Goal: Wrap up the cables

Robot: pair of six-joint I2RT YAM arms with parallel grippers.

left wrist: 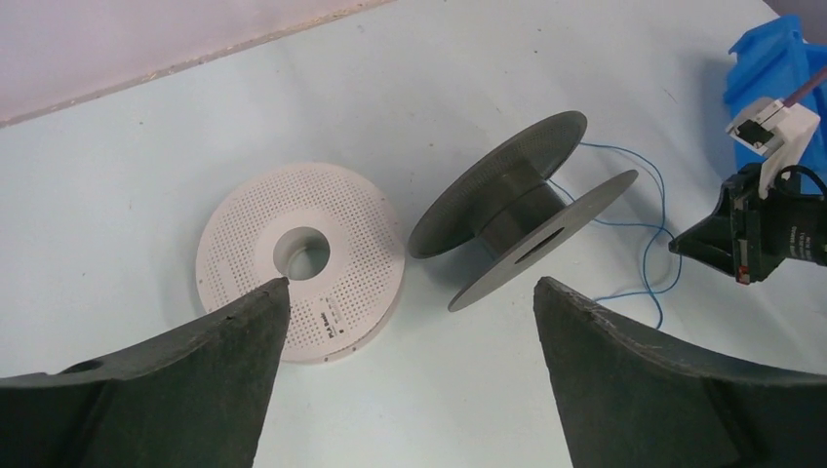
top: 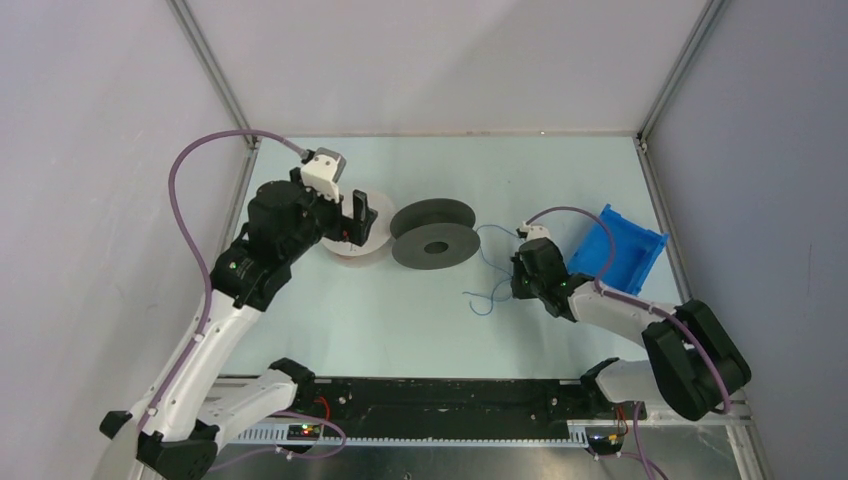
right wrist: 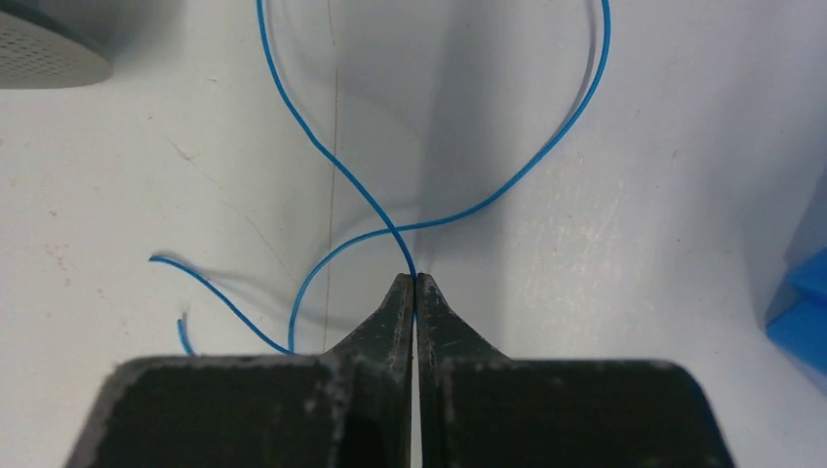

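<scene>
A thin blue cable (right wrist: pixel 527 168) lies in loose loops on the table, running from beside the grey spool (top: pixel 435 250). My right gripper is shut at the crossing loops, with the cable running into its fingertips; whether it is pinched there or passes beneath is hard to tell. My left gripper (top: pixel 355 218) hangs open high over the white spool (left wrist: pixel 244 244), nothing between its fingers. The grey spool lies tilted with its hub showing in the left wrist view.
A blue bin (top: pixel 625 250) sits at the right, just beyond the right gripper. The table's front and back middle (top: pixel 380 320) are clear. Walls border both sides and the back.
</scene>
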